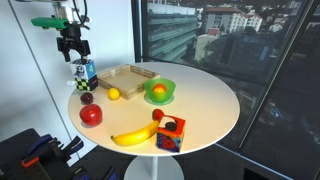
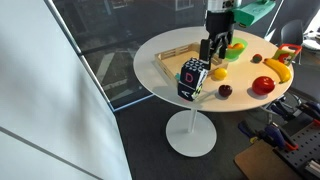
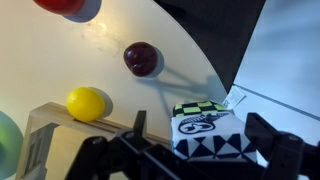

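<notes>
A patterned box (image 1: 82, 73) with black-and-white triangles and a green checkered edge stands near the table's rim, at the left in exterior view 1. Above it hangs my gripper (image 1: 74, 48), open and apart from the box. In the wrist view the box's face (image 3: 208, 130) shows between the spread fingers of the gripper, with nothing held. Exterior view 2 also has the box (image 2: 192, 82) just below and to the left of the gripper (image 2: 212, 52).
Beside the box lies a wooden tray (image 1: 128, 78). A dark plum (image 1: 87, 98), a yellow lemon (image 1: 113, 93) and a red apple (image 1: 91, 117) are close by. Farther off are a green bowl (image 1: 165, 97) with orange fruit, a banana (image 1: 132, 135) and a colourful cube (image 1: 170, 134). The table's right side is clear.
</notes>
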